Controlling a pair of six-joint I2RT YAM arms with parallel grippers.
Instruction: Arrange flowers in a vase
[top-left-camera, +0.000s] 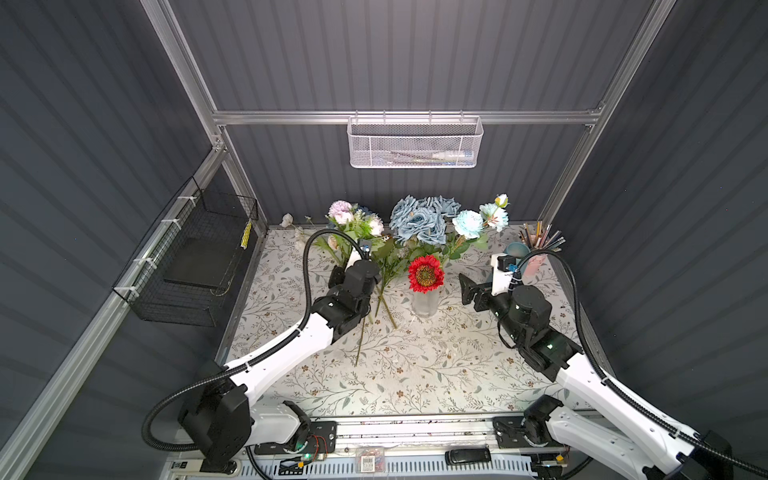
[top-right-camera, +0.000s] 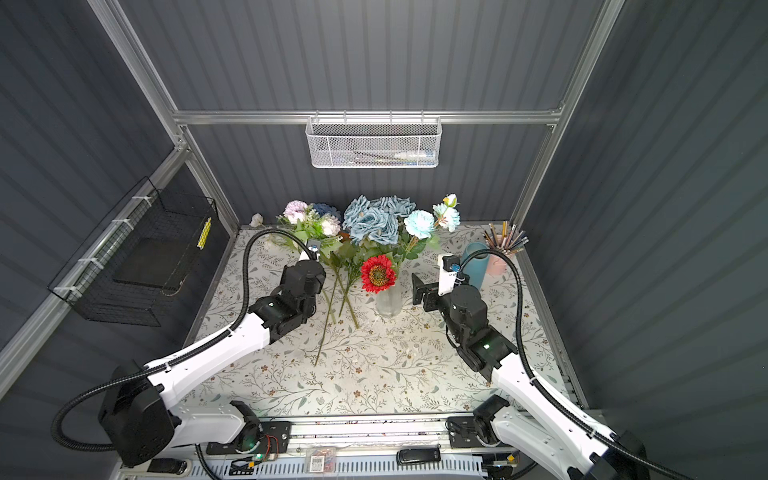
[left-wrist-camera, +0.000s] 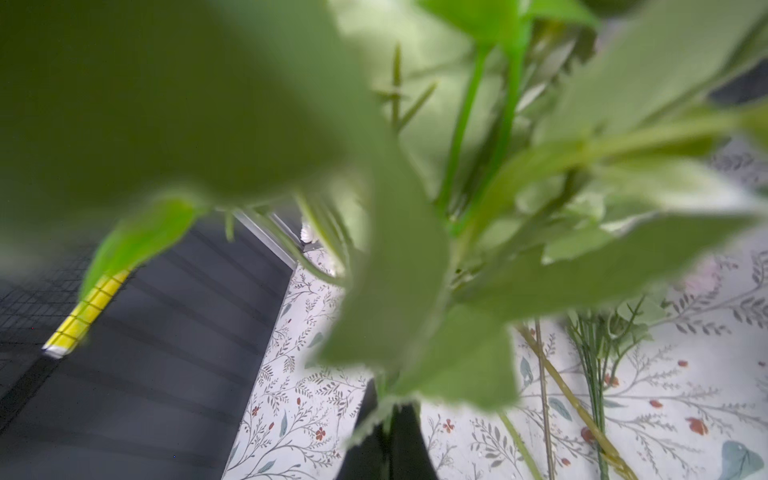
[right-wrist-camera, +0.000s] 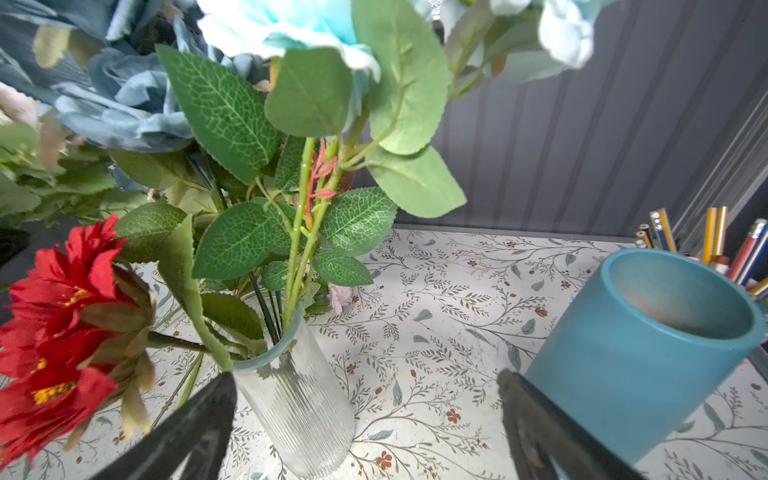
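Note:
A clear ribbed vase (right-wrist-camera: 300, 408) stands upright on the table. It holds blue flowers (top-left-camera: 424, 220), light-blue flowers (top-left-camera: 468, 225) and a red flower (top-left-camera: 425, 273) leaning out over its front. Left of it, a pink-and-white flower bunch (top-left-camera: 342, 213) is raised above the table, with my left gripper shut on its stem. Large leaves (left-wrist-camera: 416, 264) fill the left wrist view and partly cover the fingertips. To the vase's right, my right gripper is open, nothing between its fingers.
Loose green stems (top-left-camera: 388, 308) lie left of the vase. A blue cup (right-wrist-camera: 640, 344) and a pencil holder (top-right-camera: 497, 264) stand at the back right. A wire basket (top-left-camera: 200, 264) hangs on the left wall. The table's front is clear.

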